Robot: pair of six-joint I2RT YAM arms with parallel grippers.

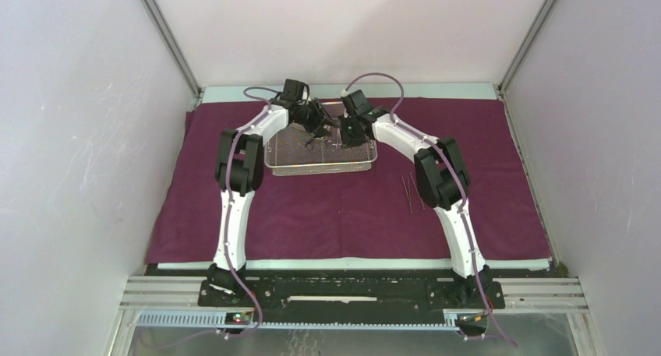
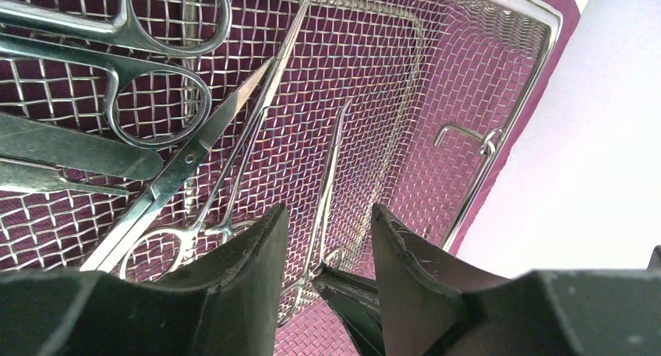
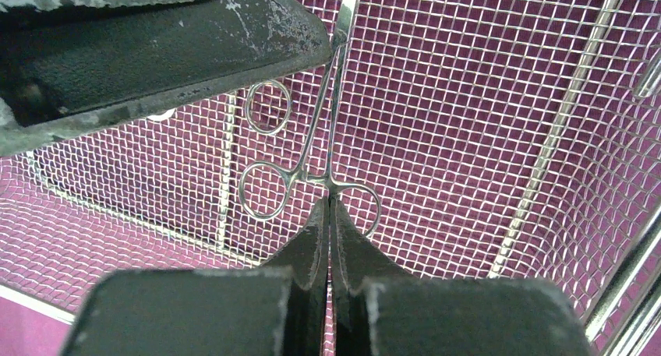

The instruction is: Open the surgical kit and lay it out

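Observation:
The wire-mesh basket (image 1: pixel 322 167) holds several steel instruments. In the left wrist view my left gripper stands open above the mesh, fingers on either side of a slim ring-handled clamp (image 2: pixel 321 200). In the right wrist view that clamp's shaft (image 3: pixel 334 107) passes by a dark left finger (image 3: pixel 234 44). Shut tips of my right gripper meet the clamp's ring handle (image 3: pixel 365 189); whether the thin ring lies between them is hidden. To the left are scissors-like handles (image 2: pixel 173 66), another clamp (image 2: pixel 226 185) and a pointed blade (image 2: pixel 183 157).
Thin instruments (image 1: pixel 408 195) lie on the purple cloth (image 1: pixel 343 223) right of the basket. The cloth in front and to both sides is largely clear. A bent wire hook (image 2: pixel 460 132) sticks out at the basket wall.

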